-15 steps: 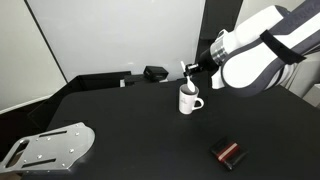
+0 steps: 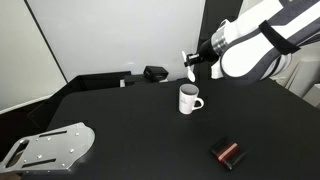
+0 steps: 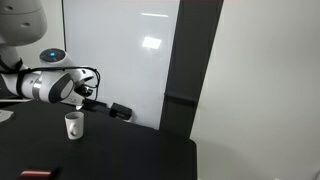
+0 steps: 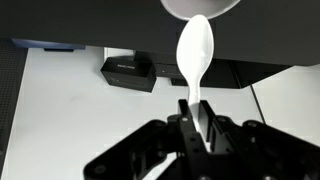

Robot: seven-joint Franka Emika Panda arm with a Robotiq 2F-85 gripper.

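A white spoon [image 4: 195, 52] extends from my gripper, which is shut on its handle. In the wrist view the spoon's bowl points toward the white mug, whose edge [image 4: 205, 6] shows at the top. From the first exterior view, the spoon [image 2: 189, 66] hangs just above the white mug [image 2: 188, 99], apart from its rim. The mug stands upright on the black table with its handle to the right. In the second exterior view the arm is over the mug [image 3: 74, 125] from behind it.
A small black box [image 2: 155, 73] stands by the table's back edge. Front right lies a dark object with a reddish stripe [image 2: 228, 152]. A grey metal plate [image 2: 48, 146] lies at the left. Between them the black table [image 2: 130, 125] is clear.
A second ago the spoon was lower, with its end at the mug's opening. It has risen clear above the mug with my gripper. The mug has stayed put.
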